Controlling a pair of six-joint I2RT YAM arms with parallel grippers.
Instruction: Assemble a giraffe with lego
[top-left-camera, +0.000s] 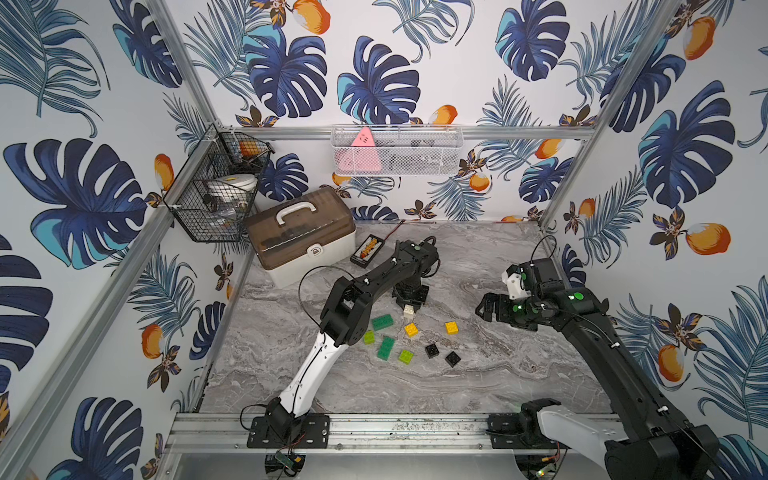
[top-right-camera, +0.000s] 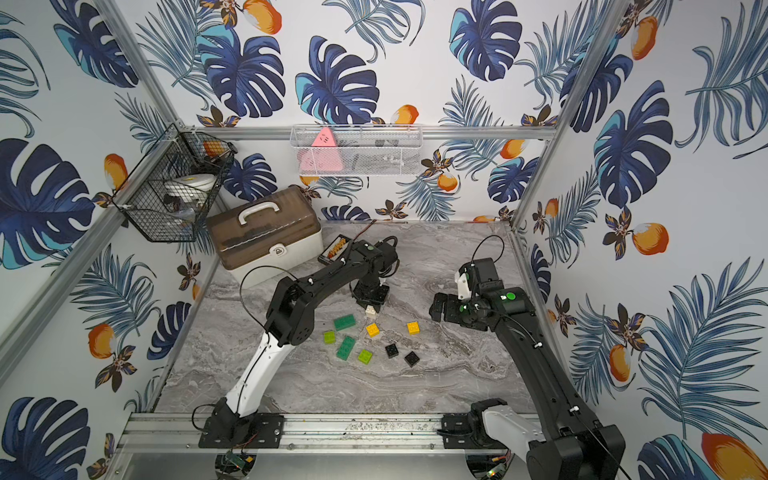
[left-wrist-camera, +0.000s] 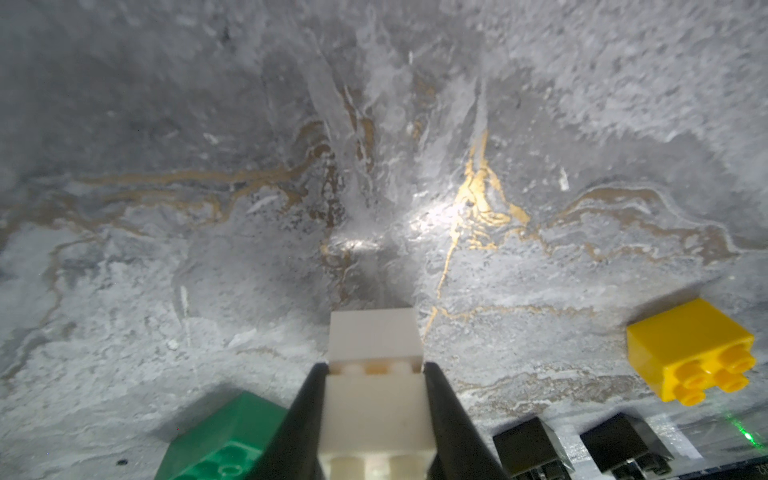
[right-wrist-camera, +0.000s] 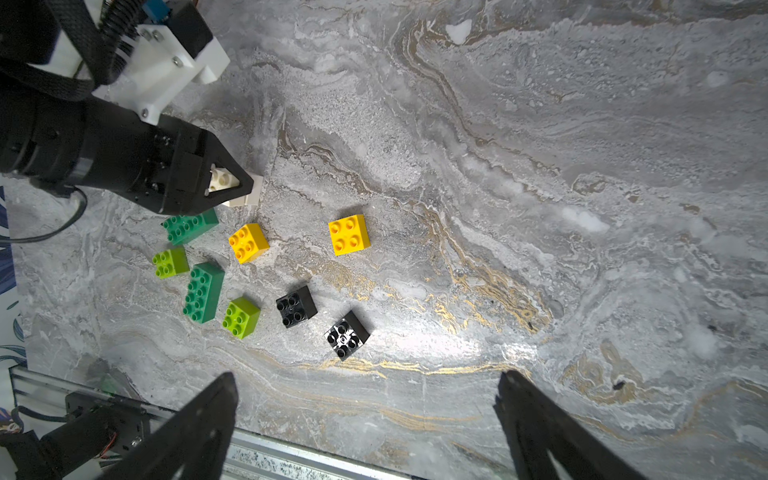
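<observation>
Pale white brickwork (left-wrist-camera: 376, 424) is pinched in my left gripper; a second white block face (left-wrist-camera: 374, 336) shows just beyond it, seemingly joined. In the right wrist view the white pieces (right-wrist-camera: 249, 192) stick out at the tip of the left fingers. My right gripper is wide open and empty, off to the right of the bricks. Loose on the table lie two yellow bricks (right-wrist-camera: 249, 241), two long dark green ones (right-wrist-camera: 190, 227), two lime ones (right-wrist-camera: 170, 262), and two black ones (right-wrist-camera: 296, 306).
A brown-lidded box (top-left-camera: 300, 232) stands at the back left beside a small dark tray (top-left-camera: 368, 249). Wire baskets hang on the left (top-left-camera: 217, 188) and the back wall (top-left-camera: 397, 152). The table's right half is mostly bare.
</observation>
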